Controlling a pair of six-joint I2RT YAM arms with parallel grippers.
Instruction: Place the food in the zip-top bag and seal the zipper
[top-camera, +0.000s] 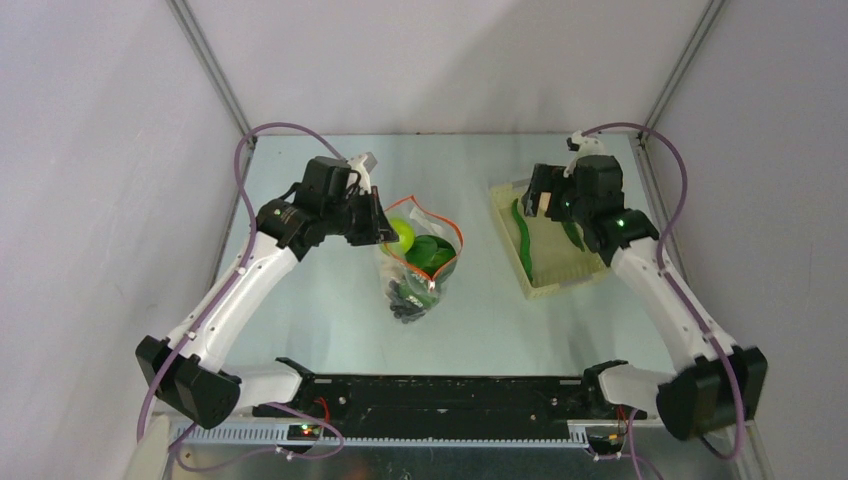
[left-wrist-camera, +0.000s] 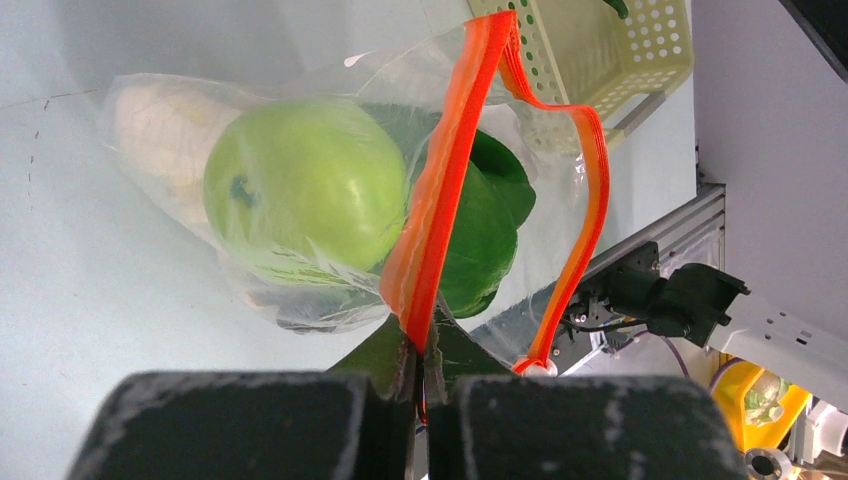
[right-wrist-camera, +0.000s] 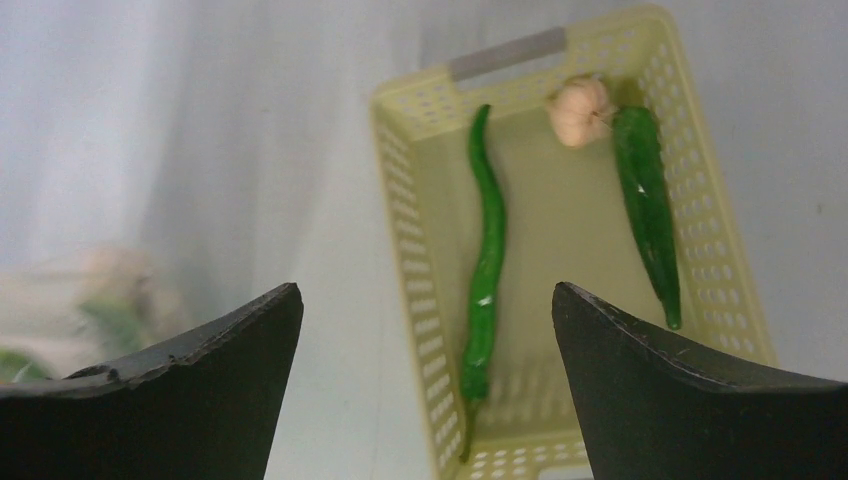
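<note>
The zip bag (top-camera: 420, 290), orange-rimmed, holds a light green round fruit (left-wrist-camera: 300, 185), dark green produce (left-wrist-camera: 480, 240) and other items. My left gripper is shut on the bag's orange zipper edge (left-wrist-camera: 450, 170). My right gripper is open above the pale plastic basket (top-camera: 540, 285), which holds a long green bean-like vegetable (right-wrist-camera: 485, 250), a green cucumber-like vegetable (right-wrist-camera: 645, 210) and a pale bulb (right-wrist-camera: 580, 110). The right wrist view is blurred.
The basket stands right of the bag. The table (top-camera: 300, 310) is clear at front and left of the bag. Walls border the back and sides.
</note>
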